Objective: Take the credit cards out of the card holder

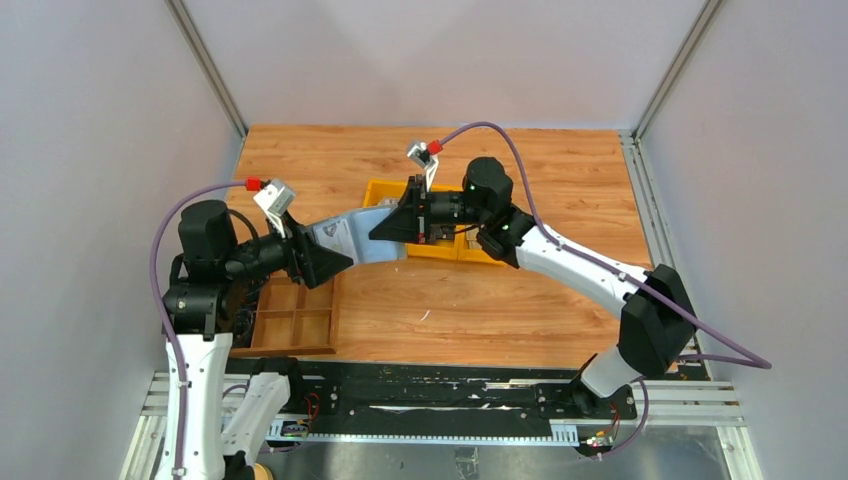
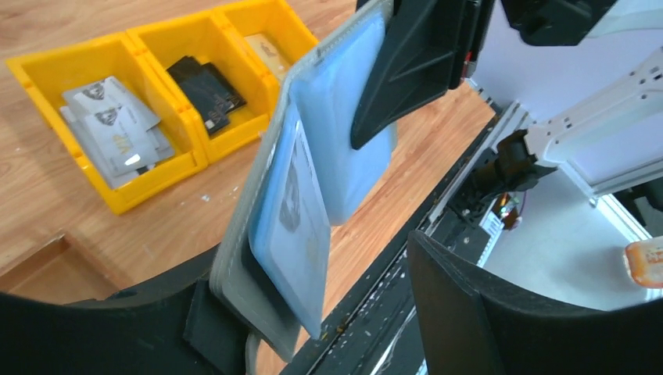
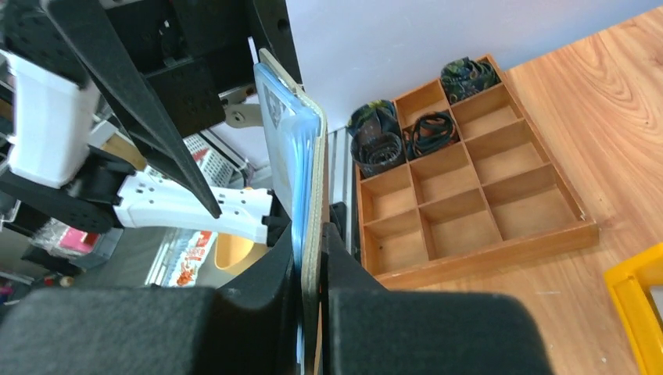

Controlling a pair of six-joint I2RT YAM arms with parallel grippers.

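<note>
An opened-out grey card holder [image 2: 262, 203] with blue inner flaps hangs in the air between both grippers. A pale printed card [image 2: 301, 223] shows against its inner side in the left wrist view, under or along a blue flap [image 2: 336, 117]. My right gripper [image 1: 378, 234] is shut on the holder near its far end. Edge-on in the right wrist view, the holder [image 3: 313, 172] runs down between the right fingers. My left gripper stands open around the near end; the holder lies close to one finger [image 2: 215, 312], well apart from the other [image 2: 453, 289].
Behind the holder, a yellow tray [image 2: 117, 207] has compartments holding pale cards [image 2: 117, 129], dark cards [image 2: 207, 90] and beige cards [image 2: 267, 55]. A wooden divided box [image 3: 477, 258] with rolled belts [image 3: 430, 134] stands at the left. The table's right side [image 1: 560, 300] is clear.
</note>
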